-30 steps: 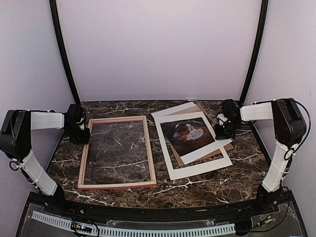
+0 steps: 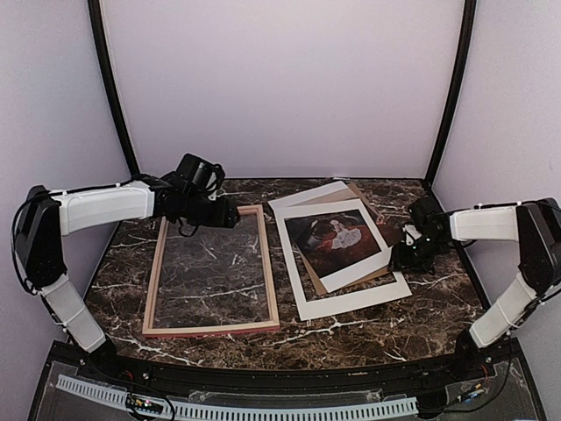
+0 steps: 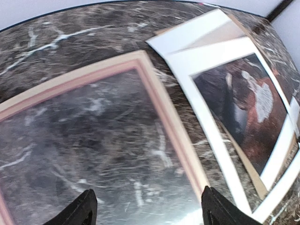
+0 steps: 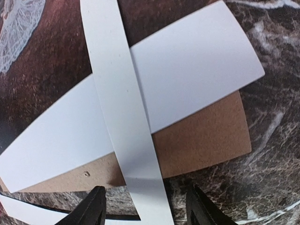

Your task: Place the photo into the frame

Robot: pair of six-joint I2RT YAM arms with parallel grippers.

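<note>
The light wooden frame (image 2: 150,285) lies flat at the left of the table, its inside showing the dark marble pattern. To its right is the photo (image 2: 331,239), a dark picture with a white border, partly covered by a white mat (image 2: 337,307). Over the frame's top right part hangs my left gripper, open and empty. My right gripper is above the mat's right side. A white mat strip (image 4: 125,110) runs between its parted fingers, with a gap on each side.
A brown backing board (image 4: 206,140) sticks out from under the photo. Another white sheet (image 2: 308,196) lies behind the mat. Bare marble (image 2: 351,338) is clear along the front, and walls close in both sides.
My left gripper has moved right, from the frame's left edge to its top right area. My right gripper has shifted slightly toward the front. Earlier, the frame slid slightly right.
</note>
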